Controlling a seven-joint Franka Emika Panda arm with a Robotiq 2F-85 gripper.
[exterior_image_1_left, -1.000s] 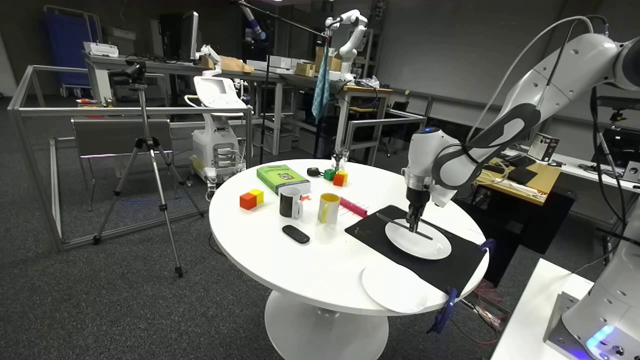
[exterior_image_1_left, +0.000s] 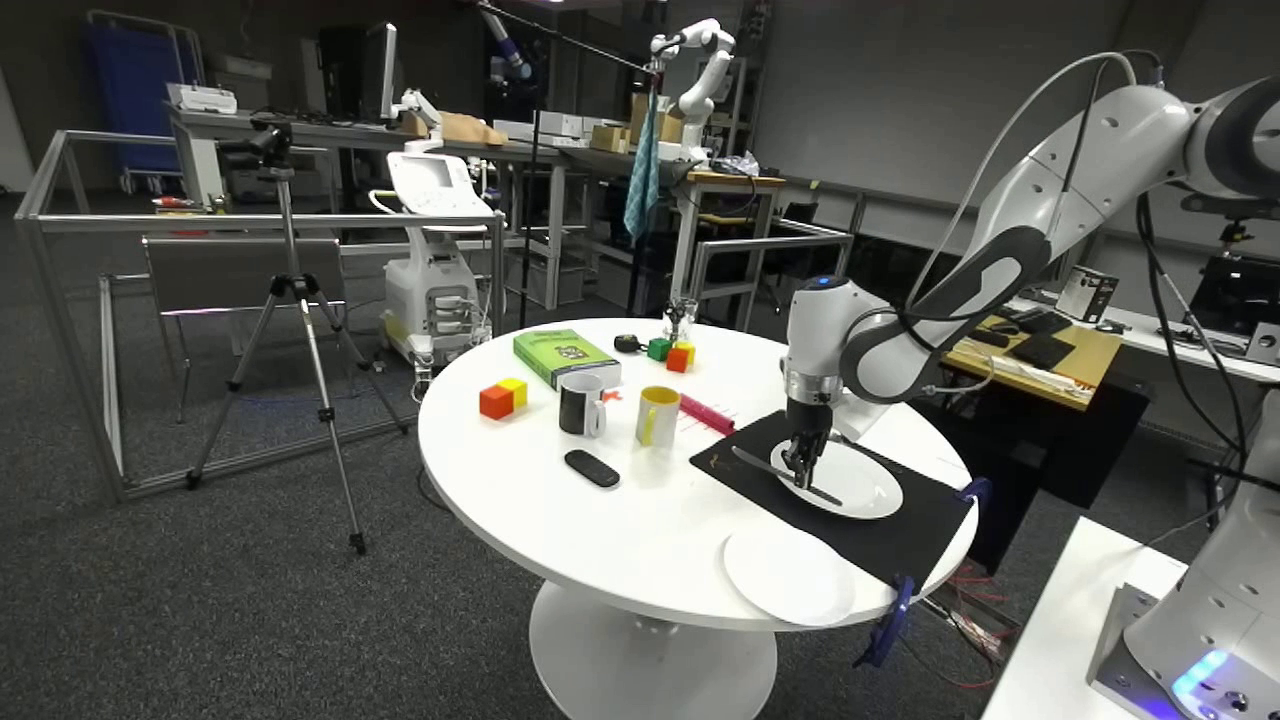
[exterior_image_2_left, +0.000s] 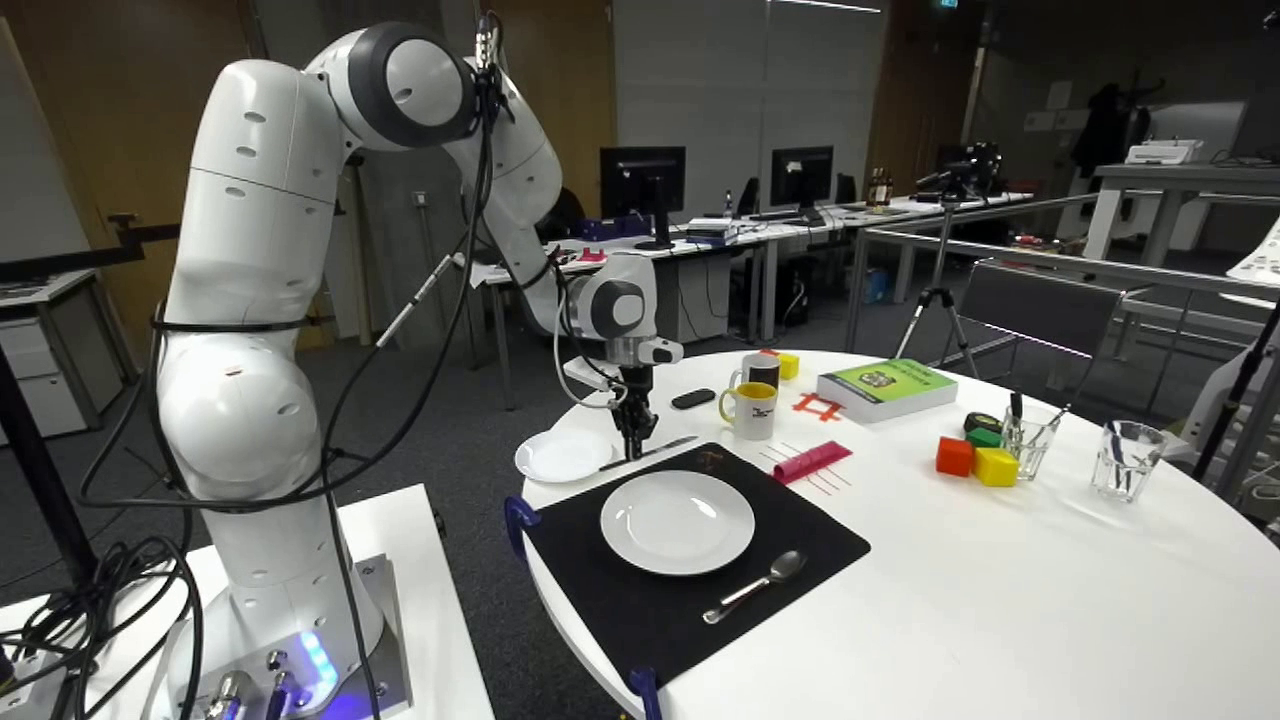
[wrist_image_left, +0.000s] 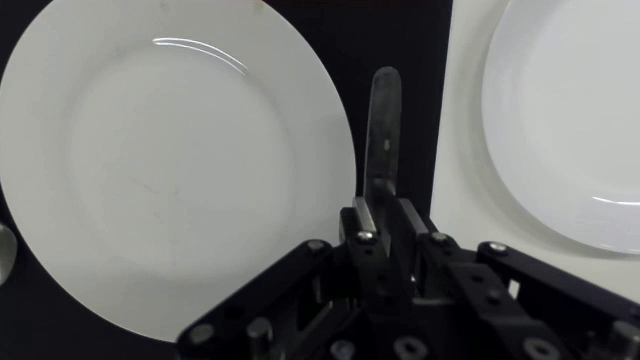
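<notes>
A metal table knife (wrist_image_left: 384, 129) is gripped near its middle by my gripper, its rounded end pointing ahead in the wrist view. From above, the knife lines up with the black strip between the large white plate (wrist_image_left: 180, 162) and the mat's edge. Exterior view 1 has the gripper (exterior_image_1_left: 801, 478) low in front of that plate (exterior_image_1_left: 866, 486), the knife (exterior_image_1_left: 823, 493) overlapping it in the picture. In exterior view 2 the knife (exterior_image_2_left: 667, 448) looks level; its exact height over the mat is hard to tell. The fingers hide part of it.
The black mat (exterior_image_2_left: 600, 624) also bears a spoon (exterior_image_2_left: 756, 586). A smaller white plate (exterior_image_1_left: 786, 576) lies beside the mat. A yellow-and-white mug (exterior_image_2_left: 753, 414), a black remote (exterior_image_1_left: 591, 468) and a pink object (exterior_image_2_left: 812, 461) stand or lie farther off. Blue clamps (exterior_image_1_left: 888, 624) grip the table edge.
In exterior view 1 my gripper has moved left and nearer the camera, carrying the knife from over the plate's far part towards its near left side. Plates and mat have stayed put.
</notes>
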